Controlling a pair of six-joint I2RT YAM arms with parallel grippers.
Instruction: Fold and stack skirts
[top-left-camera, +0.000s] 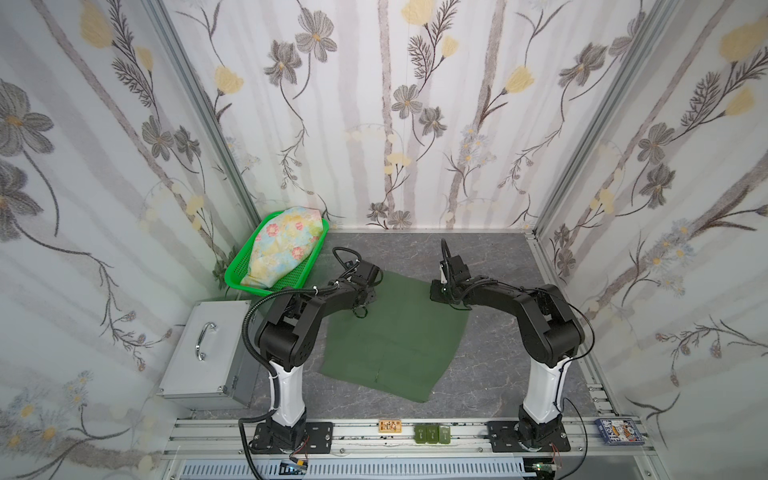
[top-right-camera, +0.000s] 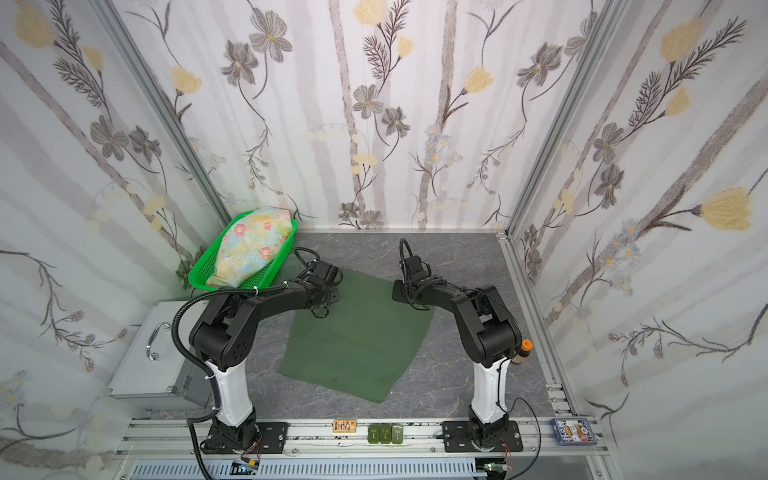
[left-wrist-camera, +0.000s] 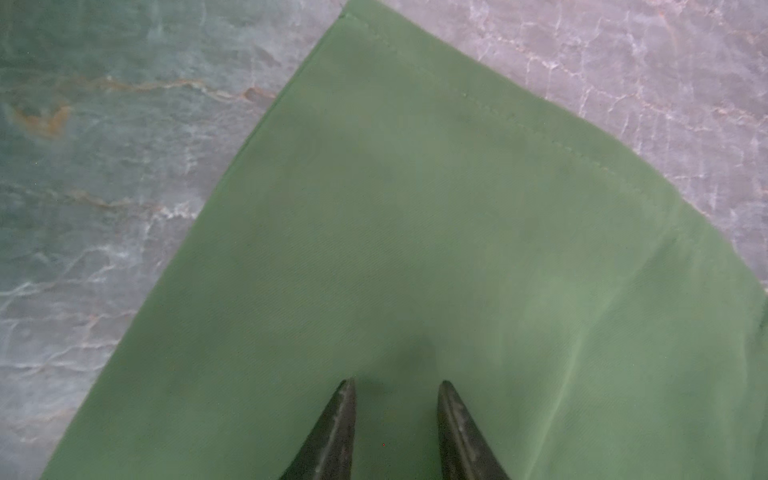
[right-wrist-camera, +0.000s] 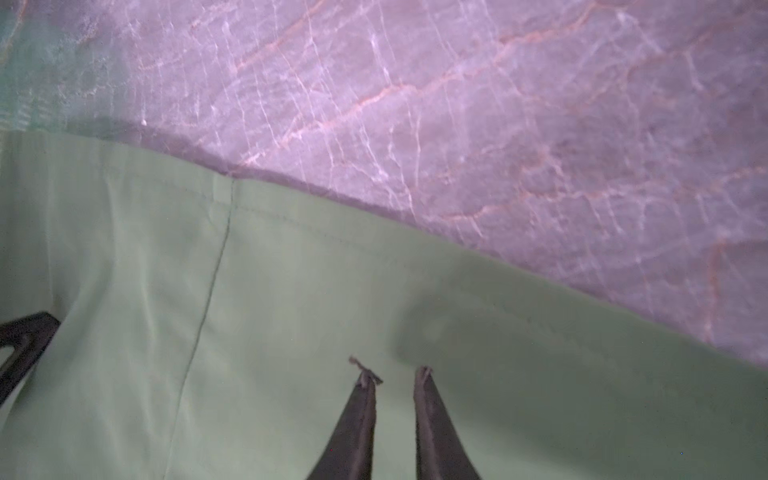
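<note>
A green skirt (top-left-camera: 392, 344) lies spread flat on the grey table, its top edge and a corner showing in the left wrist view. My left gripper hangs open over the cloth near that upper-left part, with nothing between its fingers. My right gripper is over the upper-right part of the skirt, close to the hemmed edge, its fingers parted a little and holding nothing. A floral cloth (top-left-camera: 280, 244) lies in the green basket (top-left-camera: 235, 273) at the back left.
A silver metal box (top-left-camera: 192, 368) stands at the front left. An orange-capped bottle (top-right-camera: 526, 345) is behind the right arm in the top right view. Bare table (top-left-camera: 504, 248) shows at the back right.
</note>
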